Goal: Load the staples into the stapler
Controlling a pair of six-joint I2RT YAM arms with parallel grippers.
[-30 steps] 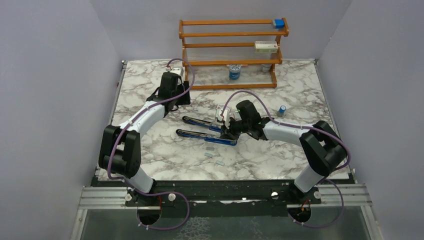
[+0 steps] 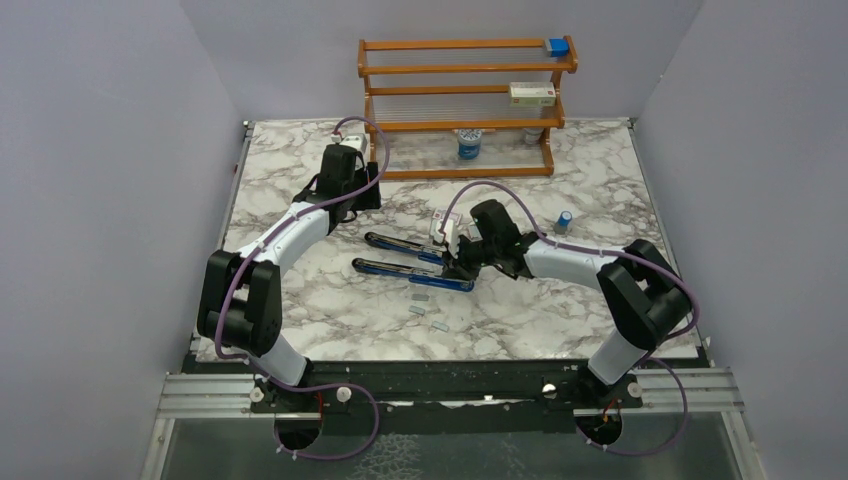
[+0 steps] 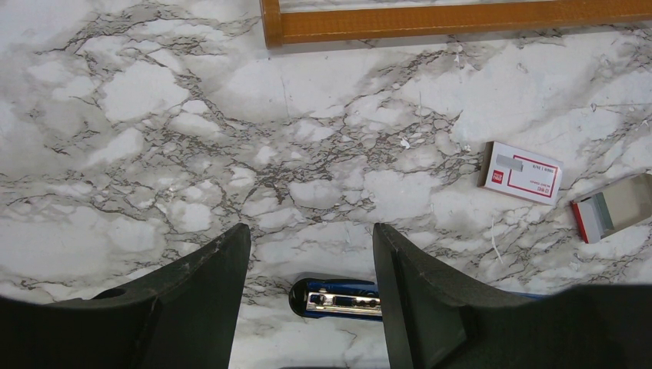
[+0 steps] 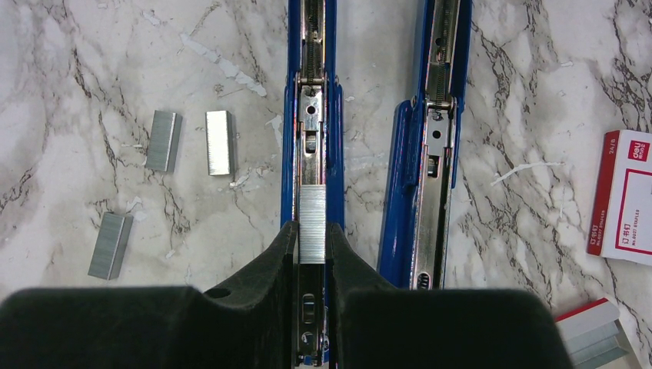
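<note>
Two blue staplers lie opened out flat. In the right wrist view the nearer stapler (image 4: 334,154) runs down the middle, with the second stapler (image 4: 398,200) beside it. My right gripper is shut on a silver staple strip (image 4: 312,201), which lies lengthwise over the nearer stapler's metal channel; whether it is fully seated cannot be told. Three loose strips rest on the table: one strip (image 4: 164,141), another strip (image 4: 219,144) and a third strip (image 4: 111,246). My left gripper is open and empty, above the table near the far end of a stapler (image 3: 343,300).
A white-and-red staple box (image 4: 629,198) lies past the second stapler, near an open tray (image 3: 627,206). A wooden rack (image 2: 465,174) stands at the back. On the right is a small blue container (image 2: 563,221). The table's front left is clear.
My right gripper has shifted very slightly around the nearer stapler. The left arm and both staplers look unmoved.
</note>
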